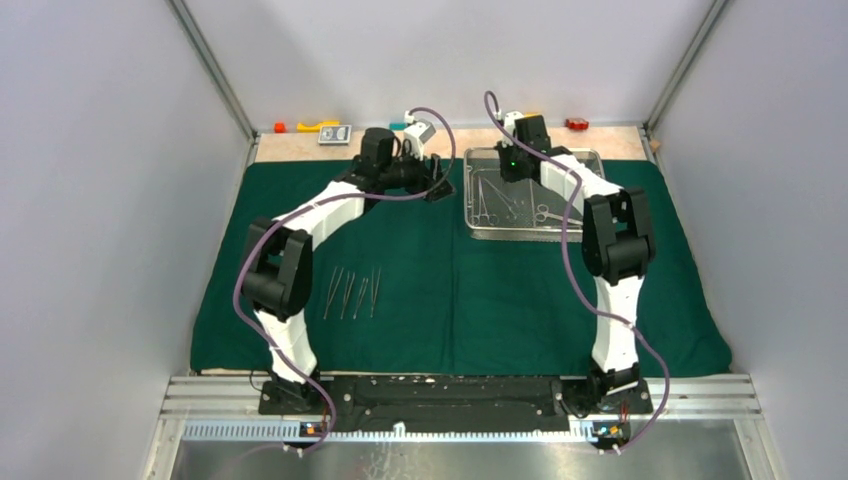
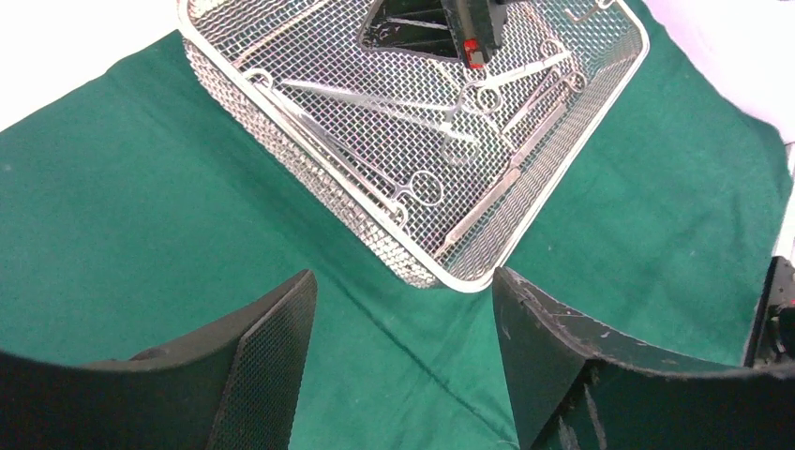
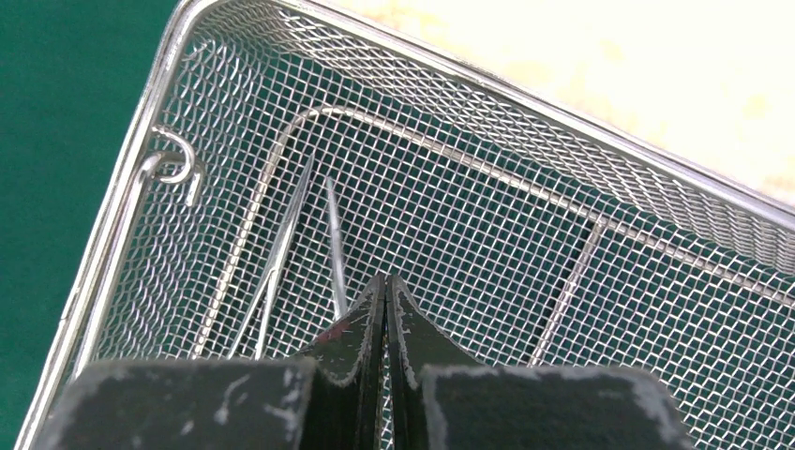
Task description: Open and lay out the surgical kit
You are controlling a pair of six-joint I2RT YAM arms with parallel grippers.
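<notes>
The wire-mesh tray [image 1: 513,235] stands at the back right on the green cloth, with ring-handled instruments inside. In the right wrist view, my right gripper is shut with nothing between its fingertips. The tip of one slender instrument [image 3: 335,234] shows just left of those fingers, outside them; its lower part is hidden behind them. Further left lies another pointed instrument [image 3: 284,234], along the tray's left side. My left gripper is open and empty, to the left of the tray. A blurred ring-handled instrument [image 2: 370,98] appears in the left wrist view.
Several instruments [image 1: 347,295] lie in a row on the cloth at front left. A knife-like handle [image 2: 492,202] rests along the tray's near wall. The cloth's front middle [image 1: 510,310] is bare. Small coloured items, including a red one [image 1: 577,124], line the back edge.
</notes>
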